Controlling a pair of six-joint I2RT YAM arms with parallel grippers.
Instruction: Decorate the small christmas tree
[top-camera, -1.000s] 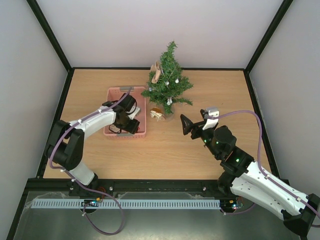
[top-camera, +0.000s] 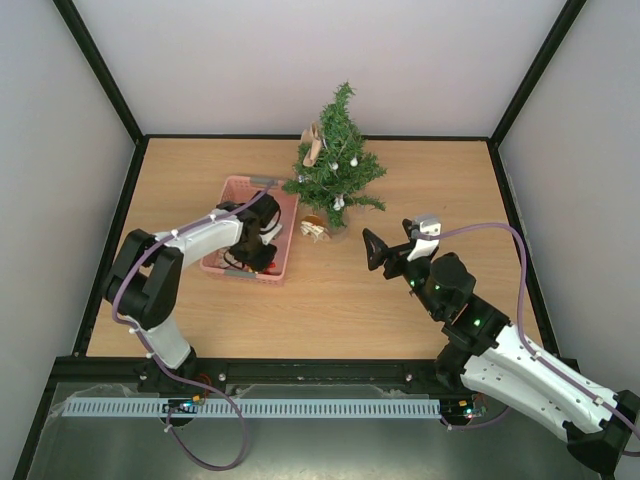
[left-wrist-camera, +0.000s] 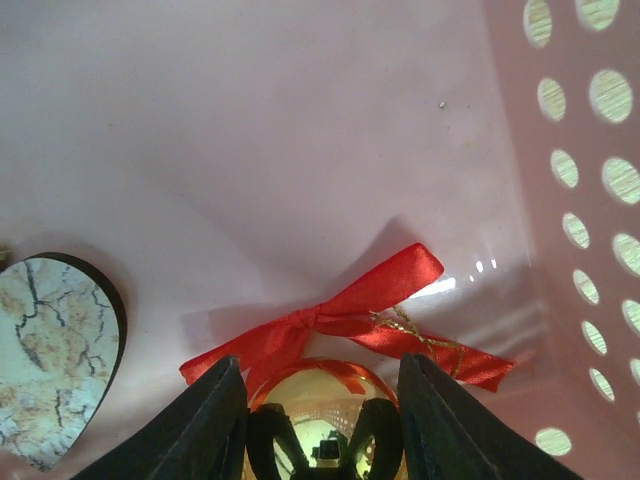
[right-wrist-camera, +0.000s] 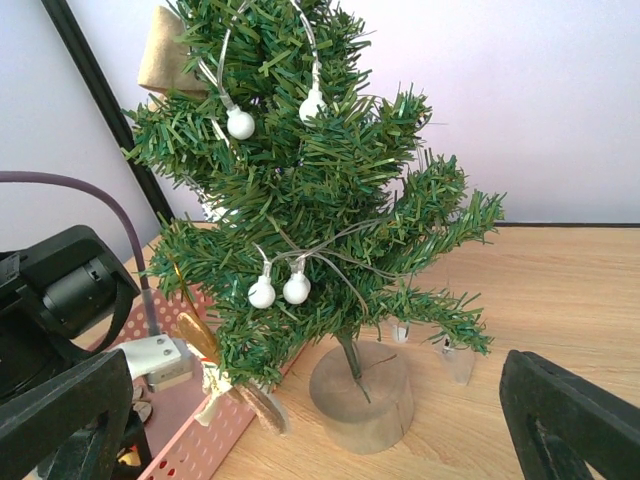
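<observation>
The small green tree (top-camera: 338, 165) stands at the back of the table, hung with white bulbs and a brown ornament (top-camera: 312, 146). My left gripper is down in the pink basket (top-camera: 288, 240), fingers part way apart with a gold bauble (left-wrist-camera: 325, 390) between them. A red ribbon bow (left-wrist-camera: 320, 320) tops that bauble. Whether the fingers press on the bauble cannot be told. My right gripper is open and empty, facing the tree from the front right.
A marbled piece (left-wrist-camera: 55, 360) lies in the basket near the bauble. Another ornament (top-camera: 314, 230) hangs low at the tree's left, beside the basket. The table's right and front parts are clear.
My left arm has shifted slightly right and forward, and the basket has turned a little, its near end swinging left. The right gripper has barely moved.
</observation>
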